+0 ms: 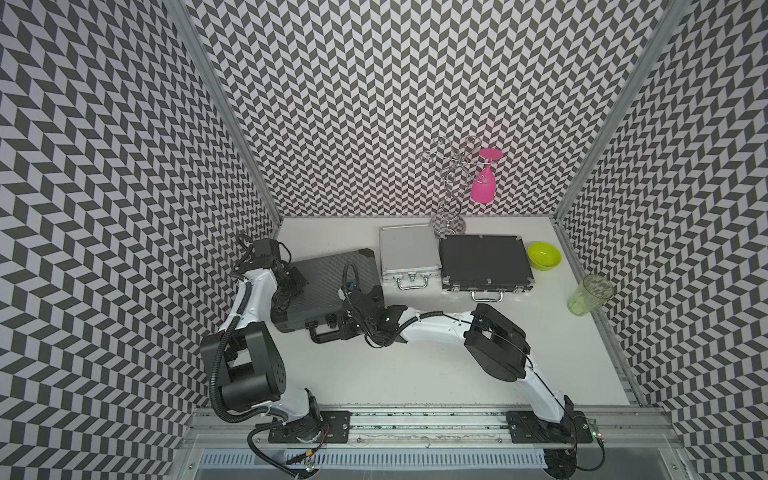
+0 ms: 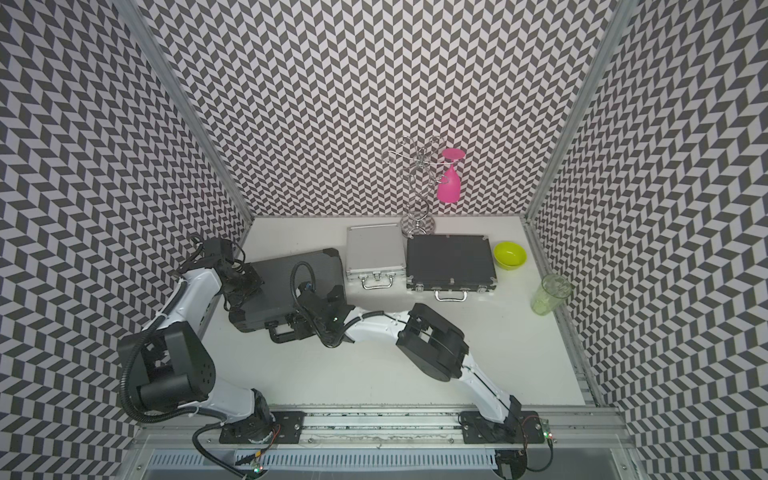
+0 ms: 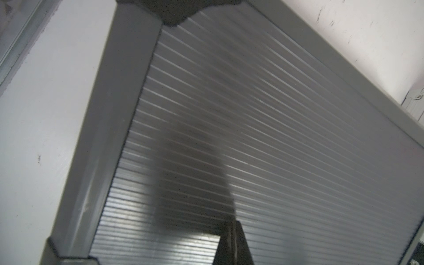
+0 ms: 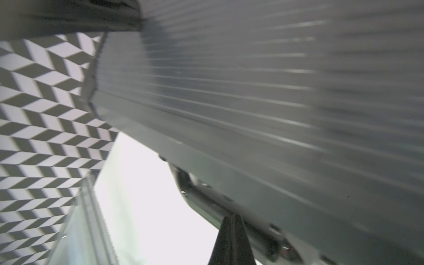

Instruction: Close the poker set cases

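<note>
The dark grey ribbed case [image 1: 328, 268] lies at the left of the table with its lid down. Over its left part is my left gripper, shut, its tips above the ribbed lid; whether they touch it I cannot tell. At the case's front side, near the black handle [image 4: 203, 207], my right gripper is shut, nothing showing between its fingers. A silver case [image 1: 409, 249] and a black case [image 1: 485, 260] stand to the right, lids down, handles toward the front. The dark case's latches are hidden or blurred.
A wire stand [image 1: 449, 200] with a pink goblet [image 1: 483, 188] rises behind the cases. A lime bowl [image 1: 544, 256] and a greenish glass [image 1: 590, 294] stand at the right. The front middle of the table is clear apart from my right arm.
</note>
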